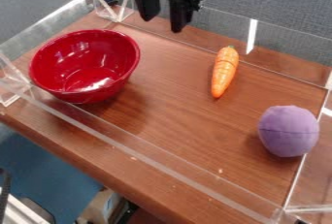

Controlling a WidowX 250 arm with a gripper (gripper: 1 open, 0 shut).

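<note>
A black gripper [163, 11] hangs at the top centre of the camera view, above the back of the wooden surface, its two fingers apart with nothing seen between them. A red bowl [84, 61] sits empty on the left. An orange toy carrot [223, 71] lies right of centre, below and right of the gripper. A purple ball [288, 131] rests at the right.
Clear plastic walls border the wooden surface [182, 141], with a grey panel behind it. The middle and front of the surface are free. Beyond the front left edge are a blue floor and some equipment.
</note>
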